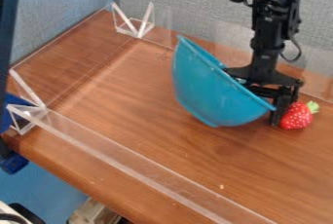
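A blue plastic bowl (208,90) stands tilted on its side on the wooden table, its opening facing right toward the black arm. My black gripper (271,99) is low at the bowl's right side, partly overlapping it; whether its fingers are open or shut on the rim is unclear. A red strawberry (295,117) with a green top lies on the table just right of the gripper.
Clear acrylic walls with white corner brackets (131,25) border the table (143,140) at back, left and front. A grey padded wall stands behind. The table's middle and left are clear.
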